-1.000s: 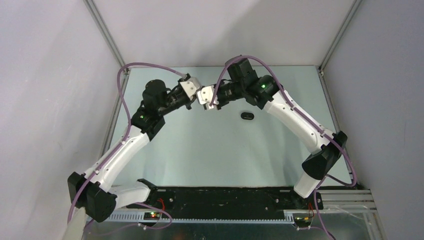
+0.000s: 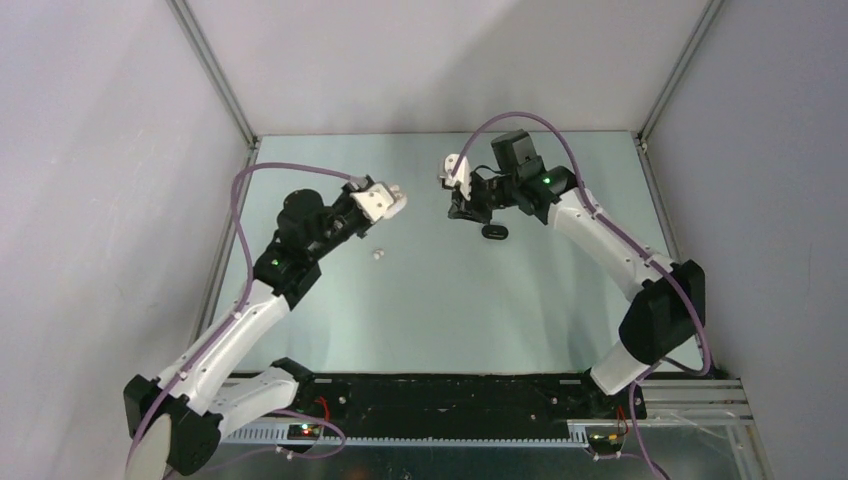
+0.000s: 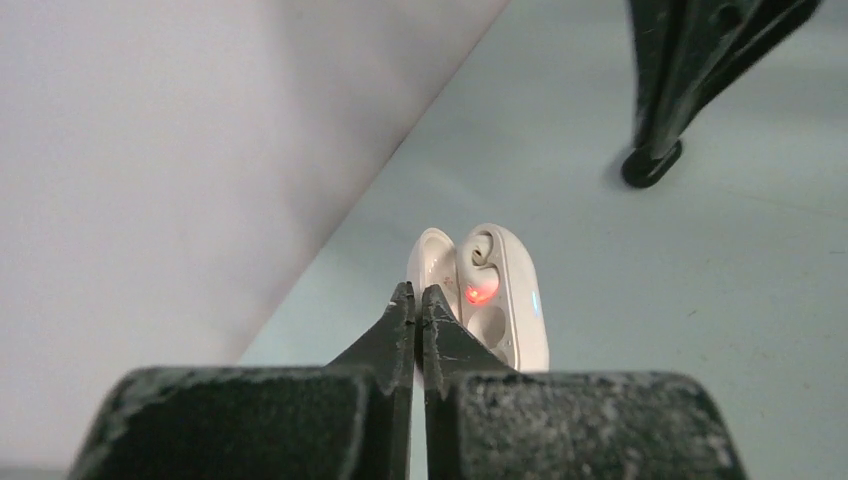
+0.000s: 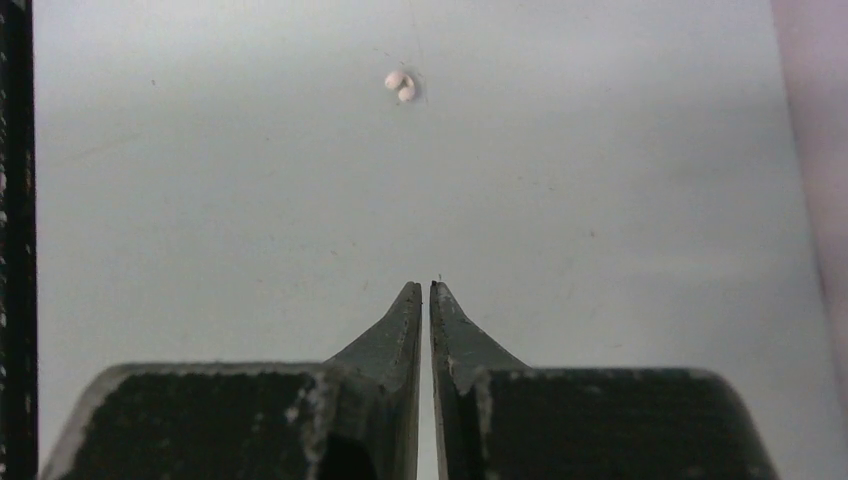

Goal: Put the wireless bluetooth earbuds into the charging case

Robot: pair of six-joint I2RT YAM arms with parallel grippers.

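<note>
A white charging case (image 3: 525,300) with its lid open is at the tips of my left gripper, which is shut on the thin lid side. One earbud (image 3: 482,275) sits in the case beside a glowing red light; the socket (image 3: 487,325) below it is empty. The other white earbud (image 4: 400,85) lies loose on the table, showing as a small pale spot in the top view, below the left gripper. My right gripper stands slightly open, a narrow gap between its fingertips and nothing in it, well away from the loose earbud.
A small black oval object (image 2: 495,231) lies on the pale table (image 2: 440,310) near the right arm. The front middle of the table is clear. White walls (image 2: 440,60) stand at the back and sides.
The right gripper has pulled away to the right from the case. The loose earbud now rests on the table.
</note>
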